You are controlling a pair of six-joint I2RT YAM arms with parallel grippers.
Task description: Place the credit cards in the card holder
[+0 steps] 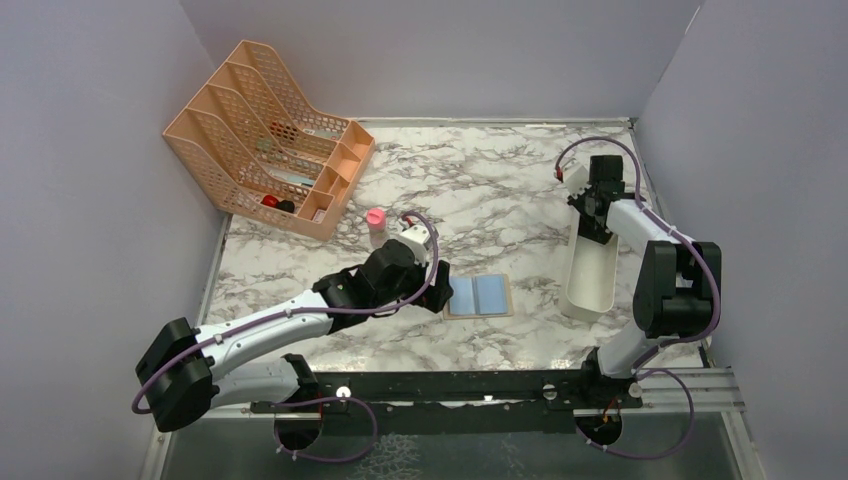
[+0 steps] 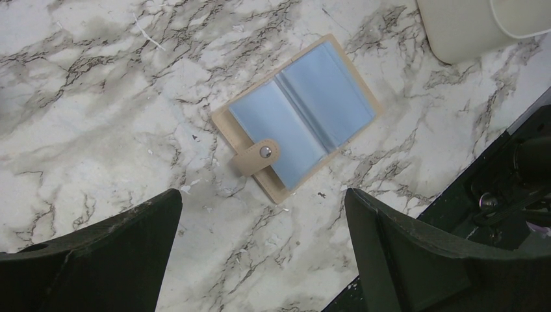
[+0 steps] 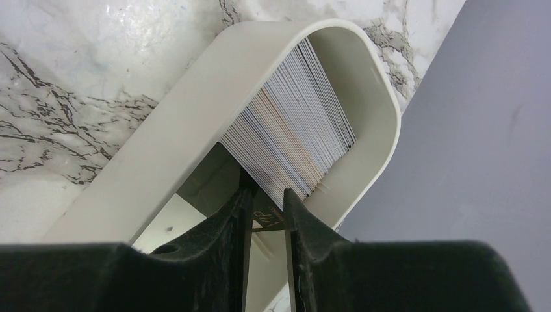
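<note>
The card holder [image 2: 305, 110], tan with light-blue clear pockets and a snap strap, lies open on the marble table. My left gripper stands open above the table beside it, nothing between its fingers. At the right, a long cream bin [image 3: 169, 123] holds a tight row of cards [image 3: 295, 117] on edge. A dark card with gold "VIP" lettering [image 3: 265, 214] leans at the near side of the row. My right gripper is inside the bin at this card, its fingers part open. The card's face shows through the gap; the fingers partly cover it.
An orange slotted organizer [image 1: 350, 185] stands at the back left with small items in it. A pink-capped bottle [image 1: 376, 219] is behind the left arm. The middle of the table's back is clear. Walls close in the right side and back.
</note>
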